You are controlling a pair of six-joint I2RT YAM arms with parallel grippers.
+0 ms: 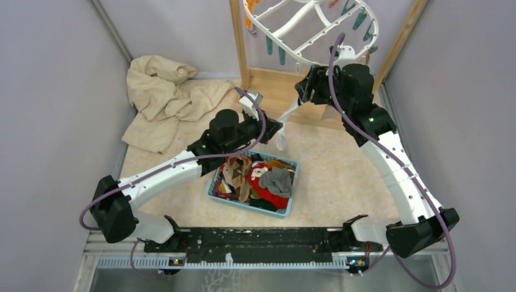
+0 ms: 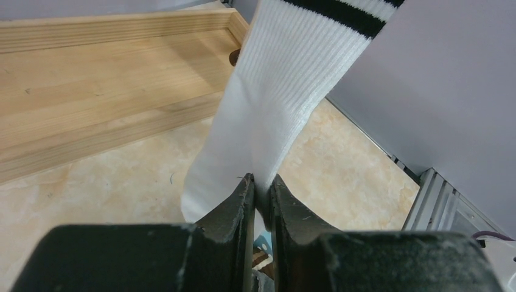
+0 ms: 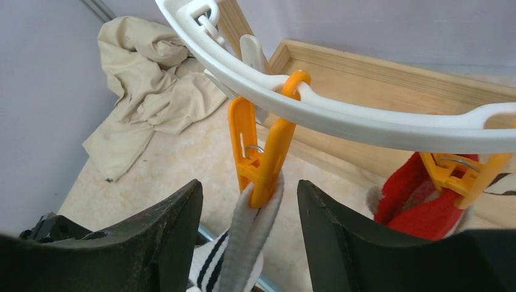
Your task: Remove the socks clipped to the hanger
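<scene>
A white sock with black stripes [image 2: 274, 79] is stretched up from my left gripper, which is shut on it. In the right wrist view, grey-white fabric [image 3: 243, 243] hangs from an orange clip [image 3: 277, 155] on the white hanger [image 3: 365, 118], with striped white fabric just below. Around that fabric, beneath the clip, stands my right gripper, its fingers apart on either side and no grip visible. From the top, the right gripper [image 1: 302, 90] is at the hanger's front rim, above and right of the left gripper [image 1: 280, 125].
A red sock [image 3: 420, 201] hangs from another orange clip [image 3: 453, 173] on the right. Below the arms, a blue basket [image 1: 296, 176] holds several mixed socks. Beige cloth [image 1: 164, 97] lies on the floor at the left. Bare floor [image 1: 341, 176] extends right of the basket.
</scene>
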